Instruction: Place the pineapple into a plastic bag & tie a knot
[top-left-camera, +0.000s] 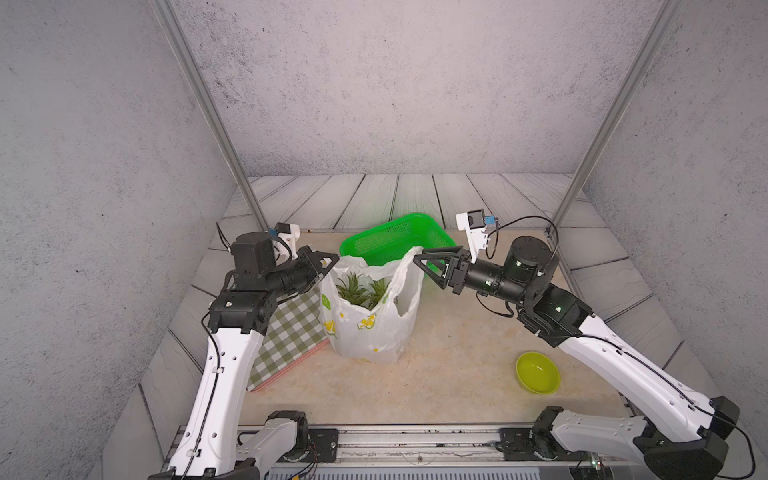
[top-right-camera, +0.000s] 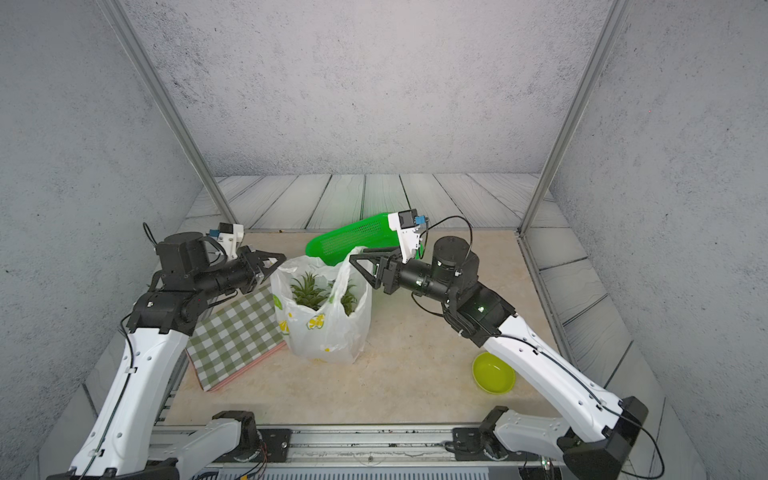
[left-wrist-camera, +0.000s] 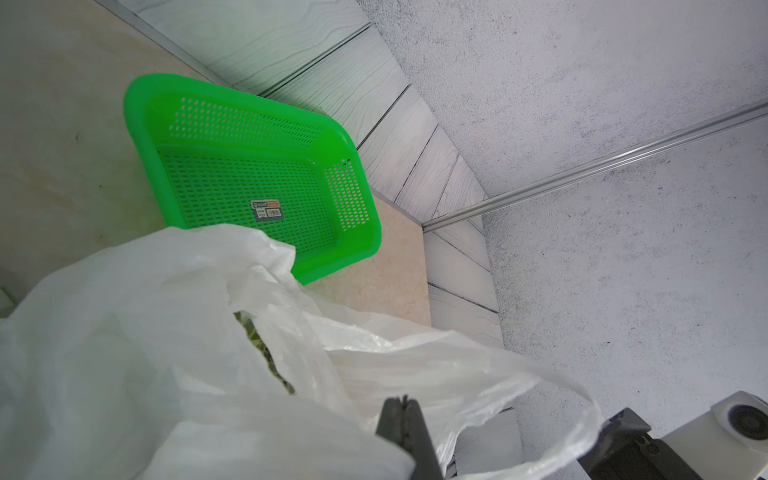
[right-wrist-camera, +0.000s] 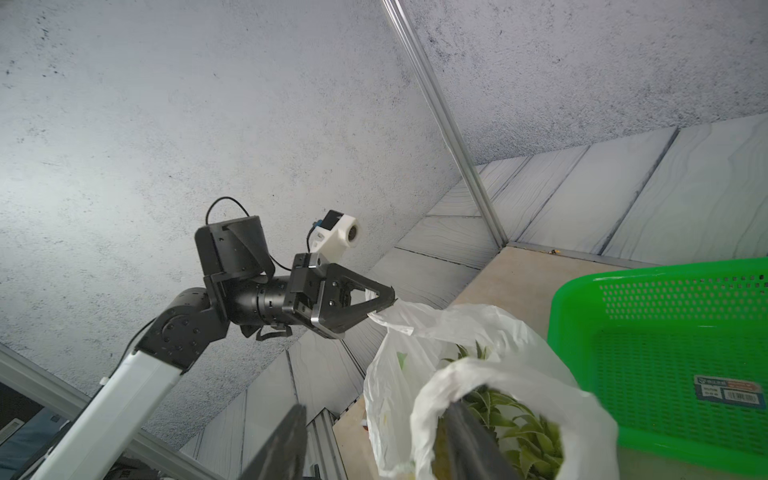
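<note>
The white plastic bag (top-left-camera: 369, 328), printed with yellow and green, hangs upright between my two grippers with its mouth open. Inside it, green pineapple leaves (top-right-camera: 307, 291) show; the fruit's body is mostly hidden. At the bag's left upper edge, my left gripper (top-left-camera: 334, 261) is shut, and the right wrist view shows its tip (right-wrist-camera: 392, 297) pinching the handle's thin film. My right gripper (top-left-camera: 419, 260) is at the top of the right handle. Its fingers (right-wrist-camera: 280, 440) stand apart, with the handle loop (right-wrist-camera: 512, 376) close around one of them. Whether the bag's base touches the table cannot be told.
Behind the bag stands an empty green basket (top-left-camera: 437, 232). A green checked cloth (top-left-camera: 289, 340) lies under the left arm, and a yellow-green bowl (top-left-camera: 537, 373) sits at the front right. Bare table (top-left-camera: 456, 376) lies right of the bag and in front of it.
</note>
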